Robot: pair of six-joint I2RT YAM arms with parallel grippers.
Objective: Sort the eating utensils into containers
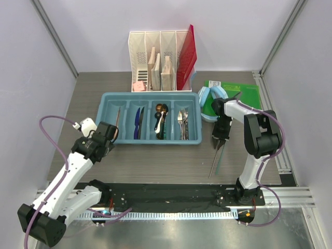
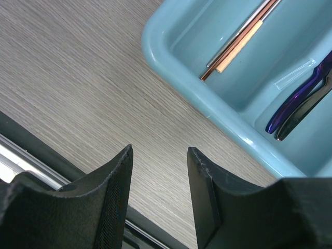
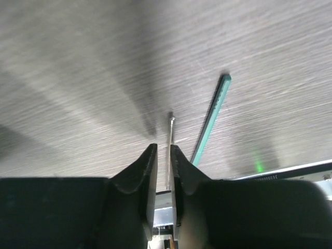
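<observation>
A thin metal chopstick (image 3: 171, 129) lies on the table beside a teal chopstick (image 3: 211, 119). My right gripper is low over the metal one, its fingers narrowly apart with the stick running through the gap; a firm grip does not show. The blue tray (image 1: 150, 142) holds chopsticks (image 2: 238, 44) in its left compartment, then knives (image 1: 139, 123), spoons (image 1: 162, 116) and forks (image 1: 182, 122). Beside the tray's front left corner, my left gripper hangs open over bare table, nothing between its fingers.
A white rack (image 1: 153, 39) with a red divider (image 1: 187, 57) stands behind the tray. At the back right are a green board (image 1: 244, 93) and a blue-handled thing (image 1: 207, 96), close to the right arm. The table's front middle is clear.
</observation>
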